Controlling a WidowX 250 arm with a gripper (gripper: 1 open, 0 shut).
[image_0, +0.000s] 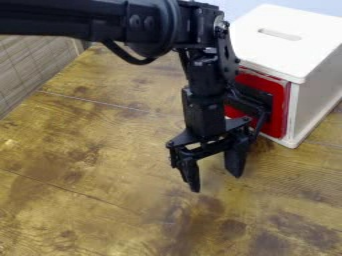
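Observation:
My black gripper (214, 172) hangs low over the wooden floor, open, its two fingers pointing down with nothing between them. It is just in front of a white box (306, 50) with a red front panel (277, 124), at the right of the view. My arm covers much of that panel and its dark middle part.
The bare wooden floor (94, 180) is clear to the left and in front of the gripper. A tiled surface (27, 65) lies at the upper left, and a pale background shows behind the box.

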